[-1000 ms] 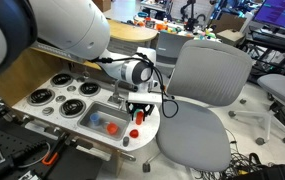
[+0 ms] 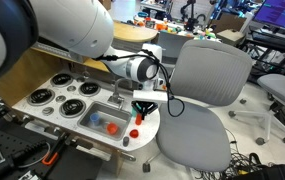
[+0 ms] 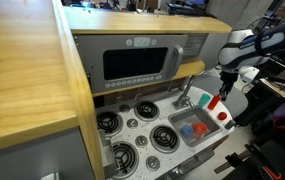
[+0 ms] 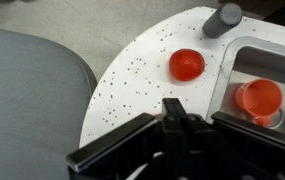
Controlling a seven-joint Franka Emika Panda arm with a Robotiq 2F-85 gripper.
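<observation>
My gripper (image 2: 145,111) is low over the white counter (image 2: 152,131), right of the sink. In the wrist view its dark fingers (image 4: 172,108) are together at the bottom, with nothing visible between them. An upright red object (image 3: 214,102) is close by the fingers in the second exterior view; whether they touch it, I cannot tell. Farther forward on the counter is a round red item (image 4: 187,65), apart from the fingers. A dark cylinder (image 4: 222,20) stands near the sink corner. Inside the sink lies an orange-red cup (image 4: 259,97).
The metal sink (image 2: 89,126) also holds a blue item (image 3: 187,129). A faucet (image 2: 116,94) rises behind it, with stove burners farther left. A grey chair (image 2: 195,135) borders the counter's curved right edge. Bare white counter shows left of the round red item in the wrist view.
Over the last second, my gripper has shifted slightly right in the first exterior view, and less of the upright red object shows beneath it. The other items have not visibly moved.
</observation>
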